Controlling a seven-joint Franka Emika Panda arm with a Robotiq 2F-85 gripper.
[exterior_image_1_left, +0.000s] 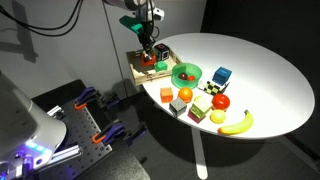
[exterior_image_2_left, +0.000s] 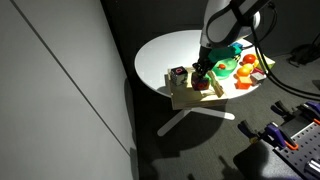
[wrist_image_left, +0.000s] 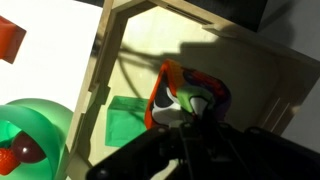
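A red-orange object (wrist_image_left: 178, 76) with black, white and green patches is in the light wooden box (wrist_image_left: 104, 66), seen from above in the wrist view. My gripper is shut on it; the dark fingers cover its lower part. In exterior view 1, the red object (exterior_image_1_left: 149, 61) shows under the gripper (exterior_image_1_left: 149, 52), within the box's outline. From exterior view 2, it (exterior_image_2_left: 201, 84) appears low between the box walls. Whether it touches the box floor I cannot tell. A green block (wrist_image_left: 125, 120) lies beside it in the box.
A black-and-white cube (exterior_image_2_left: 179, 75) sits at another part of the box. Just outside stands a green bowl (exterior_image_1_left: 186, 84) holding red items. Coloured blocks, toy fruit and a banana (exterior_image_1_left: 237, 124) spread over the white table (exterior_image_1_left: 270, 60), whose far side is clear.
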